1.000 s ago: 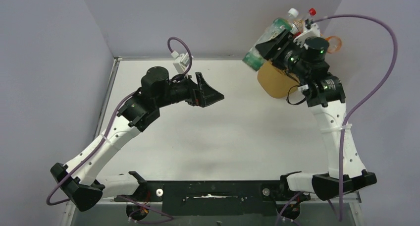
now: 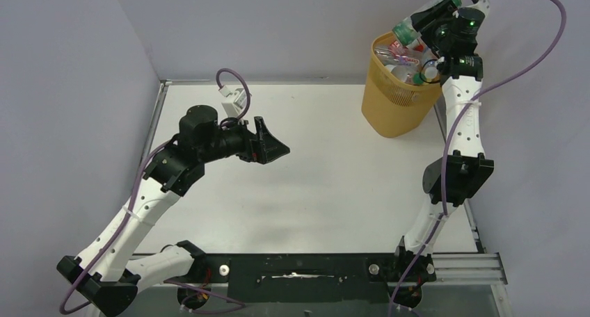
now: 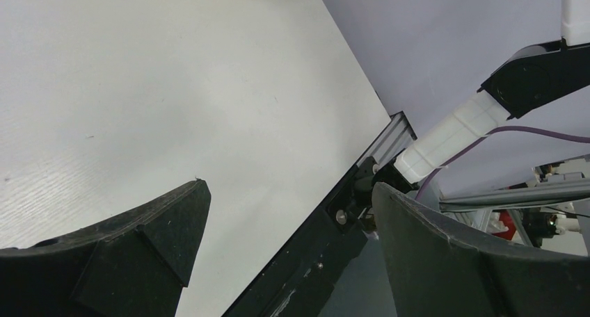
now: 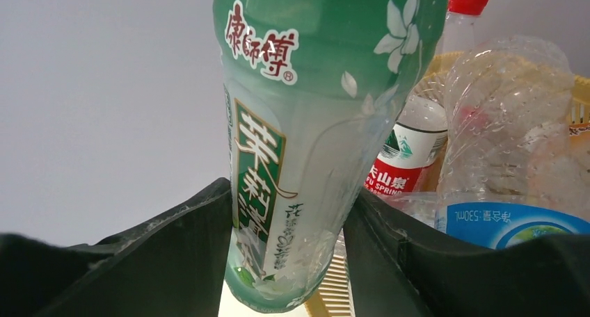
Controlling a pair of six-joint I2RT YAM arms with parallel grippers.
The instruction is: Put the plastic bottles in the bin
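Note:
A green-and-clear tea bottle [image 4: 299, 122] is held tilted between the fingers of my right gripper [image 2: 431, 18], over the yellow bin [image 2: 389, 108] at the back right. The bin holds several bottles, among them a red-labelled water bottle [image 4: 403, 164] and a crumpled blue-labelled bottle [image 4: 501, 143] in the right wrist view. My left gripper [image 2: 268, 143] is open above the middle of the white table, nothing between its fingers.
The white table top [image 2: 299, 199] is bare apart from the bin. Grey walls [image 2: 278, 32] close in the back and both sides, near the right arm and bin.
My right gripper has moved right and back with the tea bottle, from beside the bin to above its opening. My left gripper has shifted slightly left and down in the top view.

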